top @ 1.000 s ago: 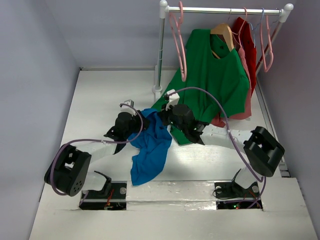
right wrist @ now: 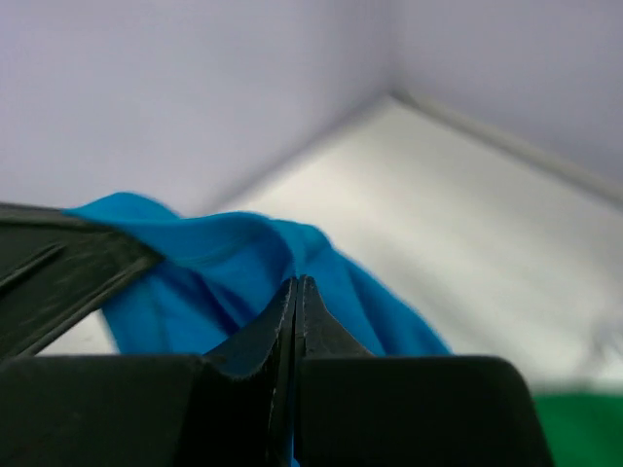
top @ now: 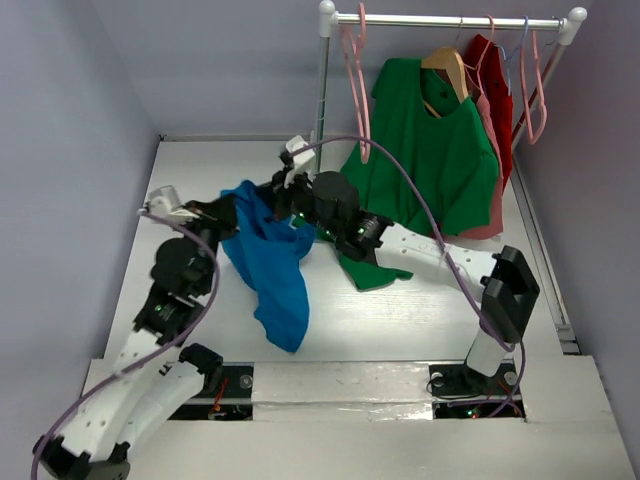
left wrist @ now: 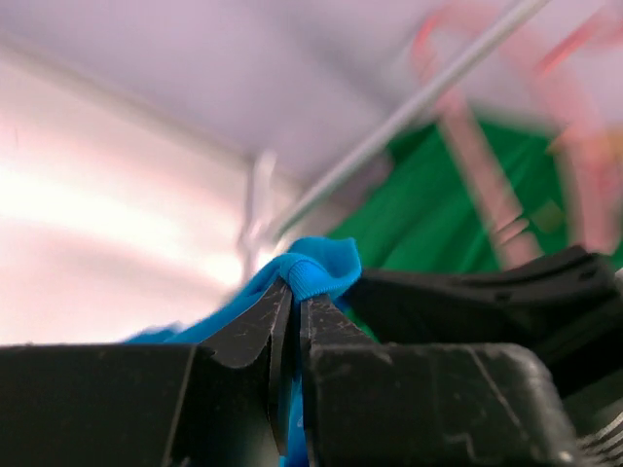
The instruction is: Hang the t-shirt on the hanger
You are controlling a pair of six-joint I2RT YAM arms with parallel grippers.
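Note:
A blue t-shirt (top: 270, 270) hangs between my two grippers, its lower part trailing toward the front. My left gripper is shut on a fold of it at the upper edge. My right gripper is shut at the cloth's upper edge too, with blue fabric rising behind its fingertips. In the top view both grippers are high and close together, left of the rack. Empty pink hangers (top: 362, 110) hang on the rail's left end, above and right of my right gripper.
The rail (top: 420, 20) holds a green shirt (top: 440, 170), red and pink garments and more pink hangers at its right end. The rack's left post (top: 324, 80) stands behind the grippers. White floor (top: 180, 180) is clear at the back left.
Both arms have risen and shifted left, carrying the blue shirt up; its lower end has moved slightly back. The left arm's motion is blurred.

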